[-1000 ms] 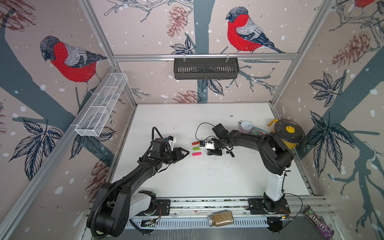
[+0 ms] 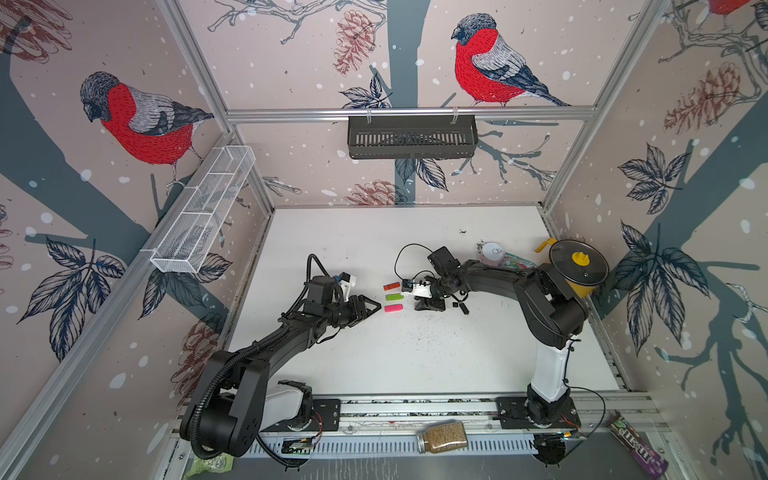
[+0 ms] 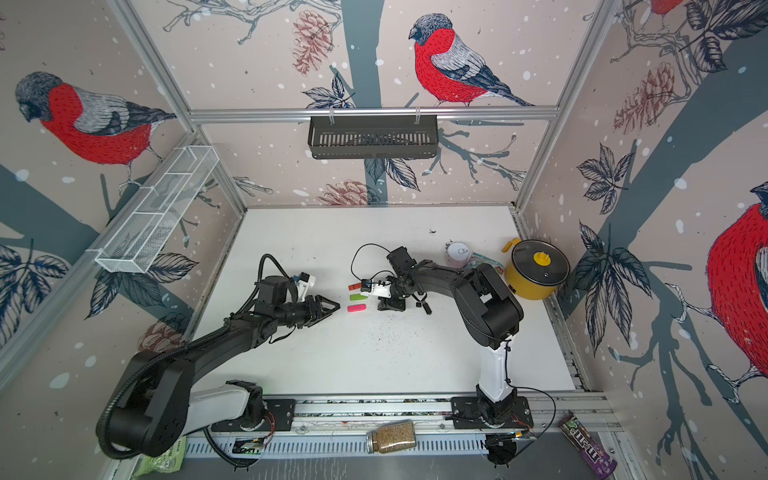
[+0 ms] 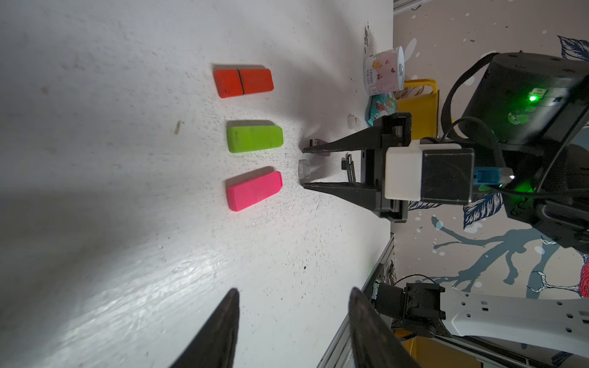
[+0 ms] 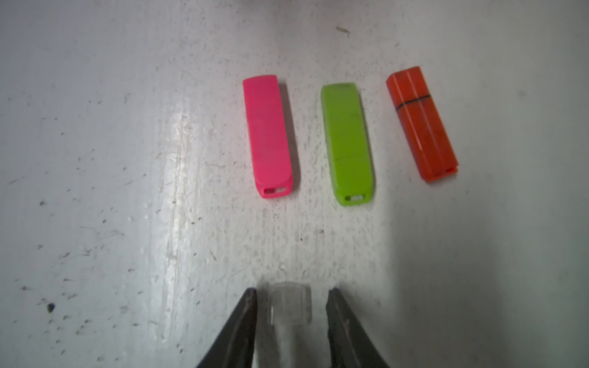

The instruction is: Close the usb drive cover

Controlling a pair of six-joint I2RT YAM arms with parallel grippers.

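Three drives lie side by side mid-table: pink [image 5: 267,135], green [image 5: 345,141] and red [image 5: 421,122]. My right gripper is low over the table, fingers part open around a small translucent cap [image 5: 290,304]; whether they touch it is unclear. In the left wrist view a small dark piece [image 4: 319,147] lies near the cap, partly behind the right fingers. My left gripper stands open to the left of the drives, with nothing between its fingers.
A yellow pot [image 3: 520,280] with a dark lid and a cup [image 4: 380,71] stand at the right. Loose dark items [image 3: 424,308] lie by the right gripper. The front and back of the table are mostly clear.
My right gripper has shifted very slightly toward the right. The left arm has barely moved, and the drives lie where they were.
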